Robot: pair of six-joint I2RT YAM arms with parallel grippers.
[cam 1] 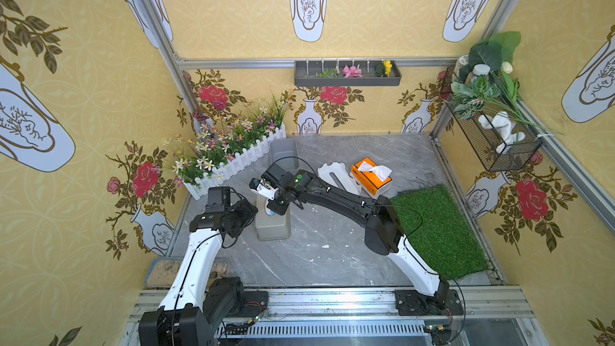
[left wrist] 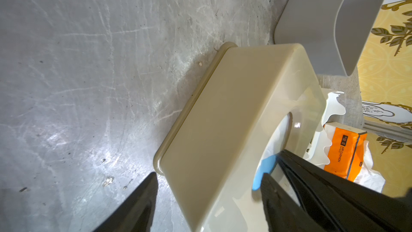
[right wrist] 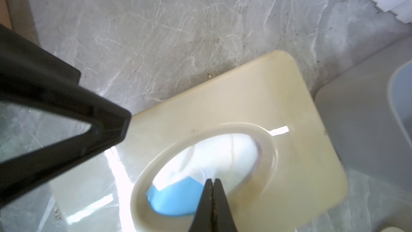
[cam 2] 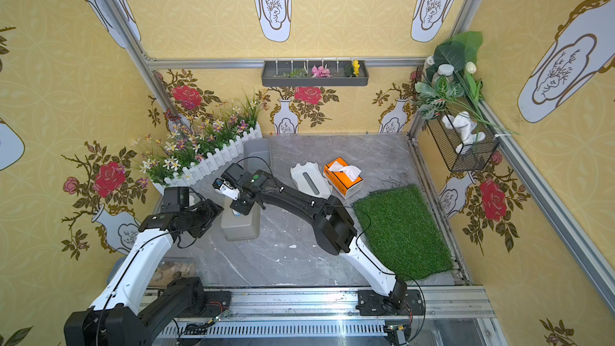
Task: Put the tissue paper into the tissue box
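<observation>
The beige tissue box (cam 1: 273, 227) stands on the grey table, an oval opening in its top. Through that opening shows a white and blue tissue pack (right wrist: 178, 195), lying inside under the top. At the opening, the right gripper has its fingertips together over the blue part, with no tissue visible between them. On the box's left side, the left gripper is spread wide, one finger (left wrist: 139, 206) outside the box and the other near the opening. From above, the right arm hides part of the box top.
A grey bin (right wrist: 364, 111) stands directly beyond the box. Farther right are a white wavy-edged piece (cam 1: 339, 177), an orange tissue pack (cam 1: 371, 178) and a green turf mat (cam 1: 438, 230). A white fence (cam 1: 237, 163) with flowers lines the left back.
</observation>
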